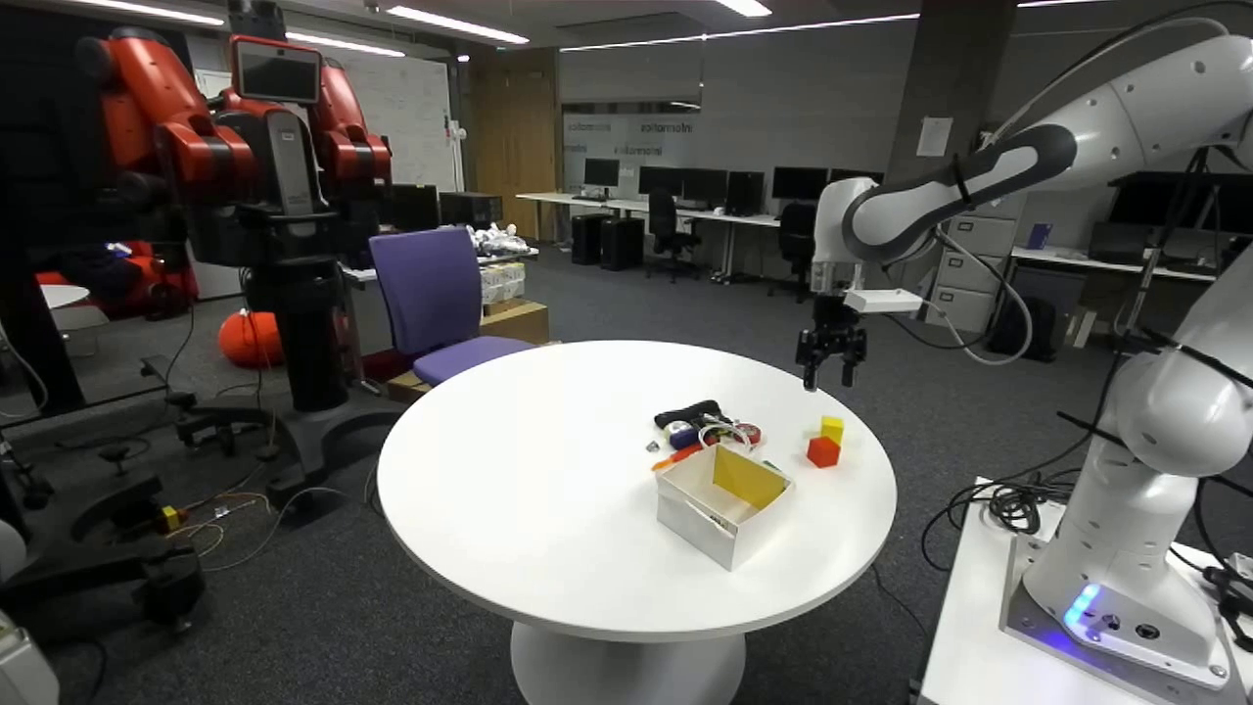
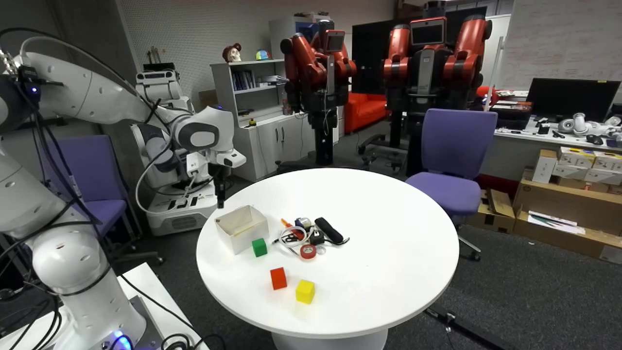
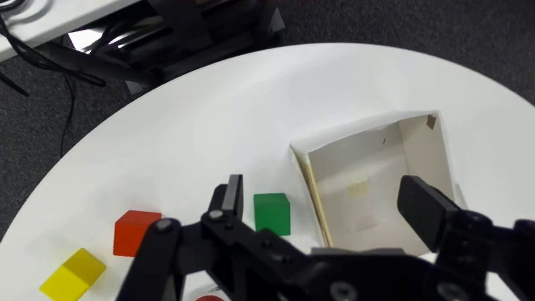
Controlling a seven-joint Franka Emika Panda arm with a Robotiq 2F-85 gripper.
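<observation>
High above the round white table [image 1: 529, 470] my gripper [image 1: 830, 386] stands open, its fingers wide apart and empty. In the wrist view a green cube [image 3: 272, 213] appears between the finger on the left and the open white box [image 3: 371, 170]; it is far below the gripper. The box looks empty inside. To the left lie a red cube [image 3: 131, 233] and, near it, a yellow cube [image 3: 73, 274]. All three cubes rest on the tabletop outside the box, the green one [image 2: 259, 247] close to the box wall.
Beside the box and green cube is a clutter of small items: red tape [image 2: 307, 251], a white cable loop, a black case [image 2: 329, 231] and an orange tool. A wide part of the table, beyond this pile from the arm, is bare. A purple chair [image 2: 455, 151] stands behind.
</observation>
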